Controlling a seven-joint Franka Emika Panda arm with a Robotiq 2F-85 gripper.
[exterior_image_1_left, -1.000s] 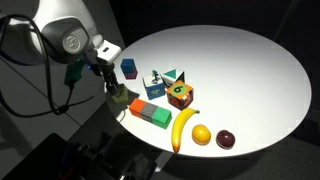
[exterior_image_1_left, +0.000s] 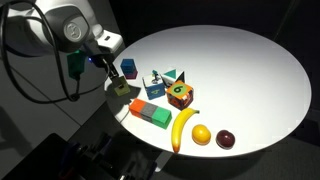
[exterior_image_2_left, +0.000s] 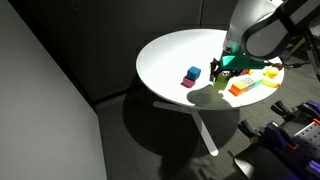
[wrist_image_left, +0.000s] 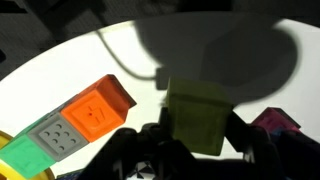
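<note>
A yellow-green block (wrist_image_left: 199, 112) is between the fingers of my gripper, which is shut on it. In exterior view 1 the block (exterior_image_1_left: 121, 87) hangs at the left side of the round white table, and the gripper (exterior_image_1_left: 117, 78) comes down on it from the upper left. The same block (exterior_image_2_left: 220, 84) shows below the hand in exterior view 2. Beneath it in the wrist view, the white tabletop (wrist_image_left: 130, 58) carries a dark shadow, so the block looks lifted clear of the surface.
Orange, grey and green blocks (exterior_image_1_left: 150, 113) form a row near the front edge. A banana (exterior_image_1_left: 181, 128), an orange (exterior_image_1_left: 201, 133) and a dark red fruit (exterior_image_1_left: 225, 139) lie to the right. Patterned cubes (exterior_image_1_left: 179, 94) stand mid-table; a blue cube (exterior_image_2_left: 194, 73) sits on top of a magenta cube (exterior_image_2_left: 188, 82). The table's far right is bare.
My gripper and the block it holds have risen slightly over the last second, with the arm shifting a little up and left. Everything on the table stays put.
</note>
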